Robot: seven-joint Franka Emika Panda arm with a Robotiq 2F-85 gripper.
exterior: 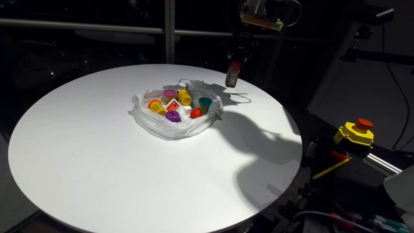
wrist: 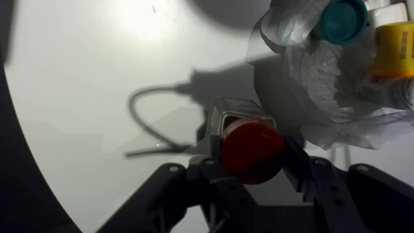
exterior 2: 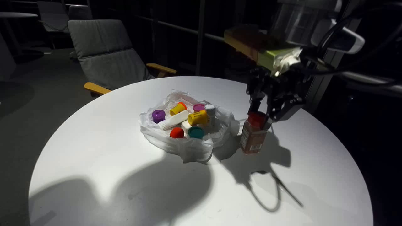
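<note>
My gripper (exterior 2: 260, 115) is shut on the red cap of a clear, square-sided spice bottle (exterior 2: 253, 140) with a label and reddish-brown contents. In exterior view 1 the bottle (exterior: 232, 75) hangs, slightly tilted, over the table's back right part, apart from the bag. From the wrist, the red cap (wrist: 252, 151) shows between the fingers and hides most of the bottle's body. A crumpled white plastic bag (exterior: 167, 131) lies spread open on the table to the left of the gripper, with several small items in it.
In the bag lie a teal-lidded tub (exterior: 205, 104), yellow tubs (exterior: 184, 97), a purple item (exterior: 172, 116), a red item (exterior: 196, 113), a white box (exterior 2: 173, 120) and a white-capped jar (exterior 2: 210, 111). The round white table (exterior: 116, 174) is otherwise clear.
</note>
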